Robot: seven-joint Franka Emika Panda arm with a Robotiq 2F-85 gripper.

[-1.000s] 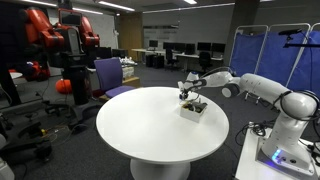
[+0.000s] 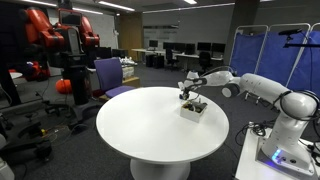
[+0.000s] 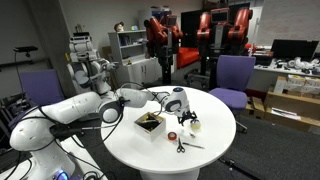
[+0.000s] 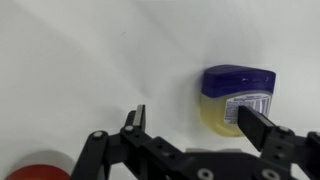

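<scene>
A small jar [image 4: 232, 103] with a dark blue lid and a yellowish body with a barcode label shows in the wrist view. It lies by the right finger, which hides part of it. My gripper is open, its fingers apart with nothing held between them. In exterior view 2 the gripper [image 3: 186, 119] hangs low over the table, close to the yellowish jar [image 3: 194, 127]. From exterior view 1 the gripper [image 2: 184, 96] is small and in plain sight just above the box.
An open white box [image 3: 149, 133] with dark contents stands beside the arm. A red round thing [image 3: 172, 135], a black-handled tool [image 3: 181, 149] and a slim dark item [image 3: 194, 146] lie near the jar. In exterior view 1 the near and left parts of the white table [image 2: 140, 125] are bare.
The arm's links near the table have shifted slightly in exterior view 1. The box looks unmoved.
</scene>
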